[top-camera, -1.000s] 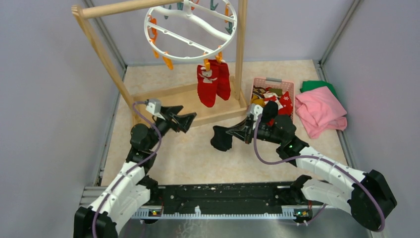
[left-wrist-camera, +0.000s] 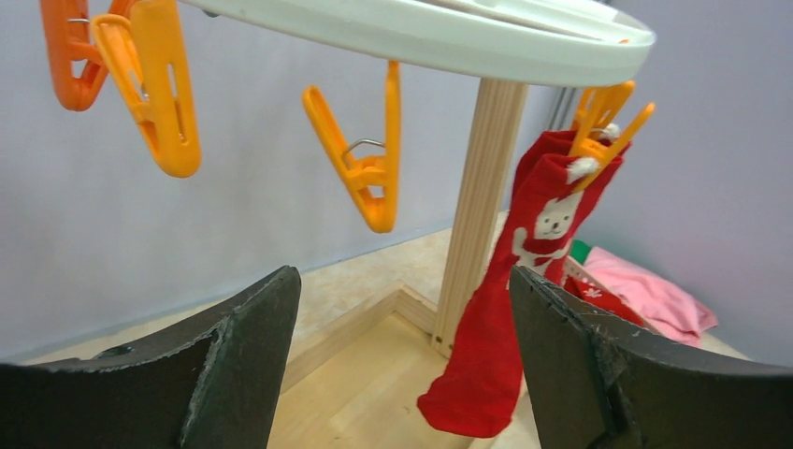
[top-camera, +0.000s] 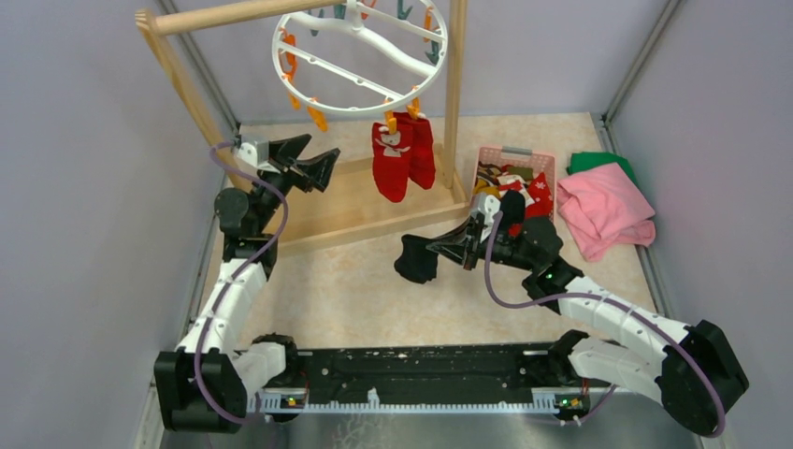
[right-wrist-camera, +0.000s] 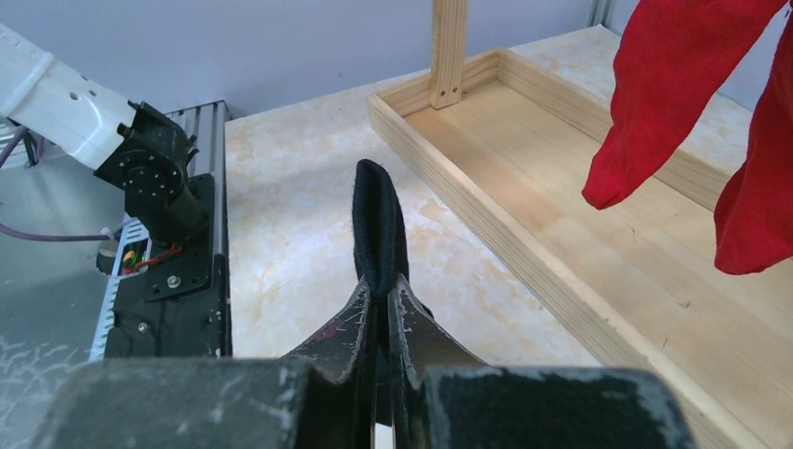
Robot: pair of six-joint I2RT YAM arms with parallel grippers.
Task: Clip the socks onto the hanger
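Two red socks (top-camera: 393,164) hang side by side from orange clips on the round white hanger (top-camera: 379,109); one has a white bear on it. In the left wrist view, an empty orange clip (left-wrist-camera: 377,173) hangs from the rim ahead of my left gripper. That gripper's fingers are apart with nothing between them, left of the red socks and below the rim. My right gripper is shut on a black sock (right-wrist-camera: 376,220), which sticks out beyond the fingertips. From above, the black sock (top-camera: 416,260) is over the table, in front of the wooden base.
A pink basket (top-camera: 516,154) of folded socks stands behind the right arm. Pink cloth (top-camera: 606,208) and green cloth (top-camera: 598,163) lie at the right. A wooden post (top-camera: 454,94) rises beside the red socks. The table's front middle is clear.
My left arm has moved back toward the hanger and a little left, its gripper still empty. The right gripper and black sock have hardly moved.
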